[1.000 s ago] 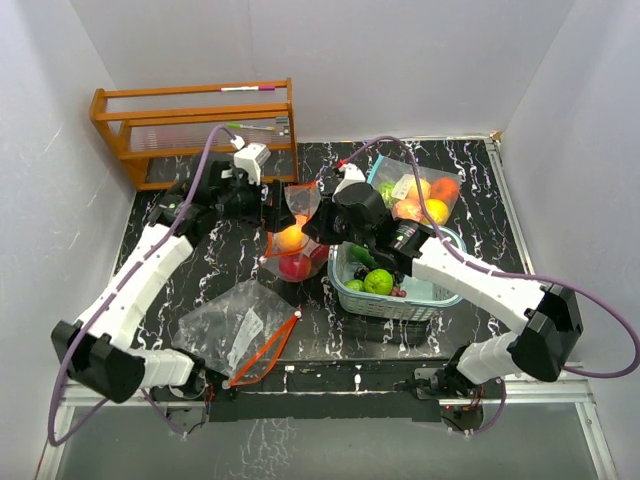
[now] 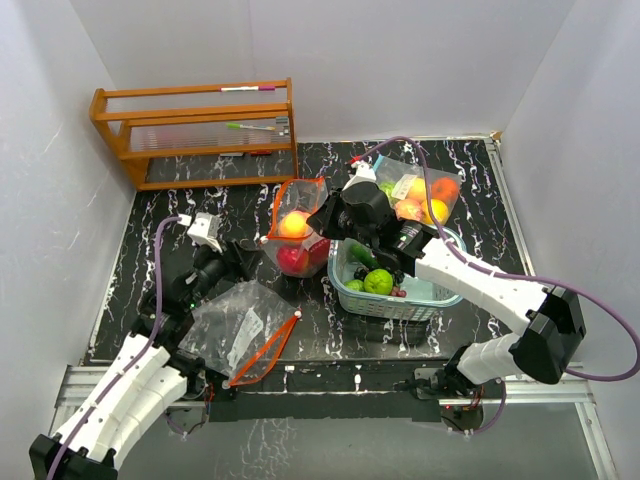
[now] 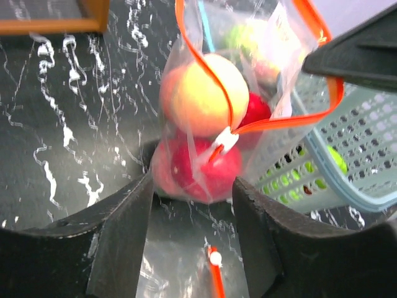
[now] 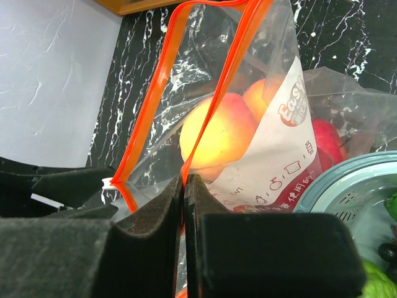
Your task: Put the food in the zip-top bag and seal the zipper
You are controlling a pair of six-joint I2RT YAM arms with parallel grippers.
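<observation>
The zip bag (image 2: 298, 250) holding orange and red fruit (image 3: 205, 93) stands left of the basket, its orange zipper rim raised and its white slider (image 3: 226, 139) at a near corner. My right gripper is shut on the bag's orange rim. My left gripper (image 2: 240, 258) stands open just left of the bag, its two fingers apart below the slider in the left wrist view. An empty bag (image 2: 225, 325) with an orange zipper lies flat at the front left.
A basket (image 2: 410, 311) with green produce is at the right, a bag of mixed fruit (image 2: 437, 200) behind it. A wooden rack (image 2: 200, 112) stands at the back left. Dark counter shows between rack and empty bag.
My left gripper has drawn back from the top of the fruit bag, down and to the left. The right gripper has stayed on the rim, nearly still.
</observation>
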